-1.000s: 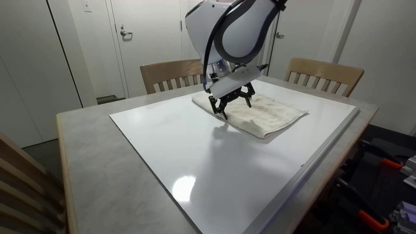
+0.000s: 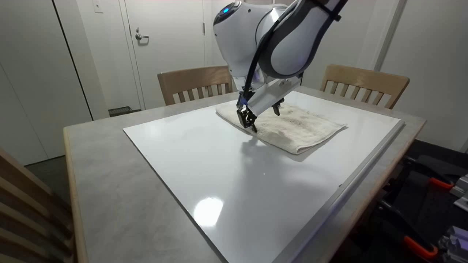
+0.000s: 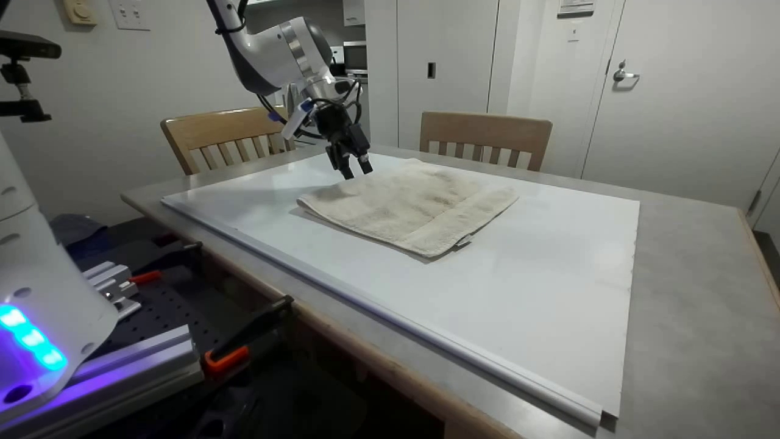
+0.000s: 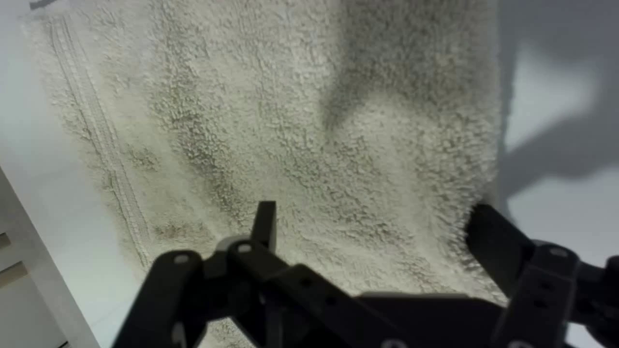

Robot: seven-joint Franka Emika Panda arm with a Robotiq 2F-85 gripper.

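Note:
A cream terry towel point(image 2: 302, 127) lies roughly flat on the white board, folded, with a stitched hem point(image 4: 104, 127) along one side in the wrist view. My gripper point(image 2: 265, 120) stands open and tilted over the towel's left part in exterior view 1. In the wrist view the open gripper spans the pile, its right finger point(image 4: 499, 243) at the towel's edge and the left one over the cloth. Exterior view 2 has the gripper point(image 3: 356, 171) at the towel's far left edge. Whether the fingertips touch the cloth I cannot tell.
The white board point(image 2: 193, 153) covers much of the grey table point(image 2: 109, 175), and its front half is bare. A metal rail point(image 3: 409, 333) runs along one board edge. Wooden chairs point(image 2: 364, 81) stand around the table. Orange-handled clamps point(image 3: 226, 360) sit by the robot's base.
My wrist has turned and tilted, and the upper arm has shifted right in exterior view 1. The near fingertip remains by the towel's edge. The towel looks unmoved.

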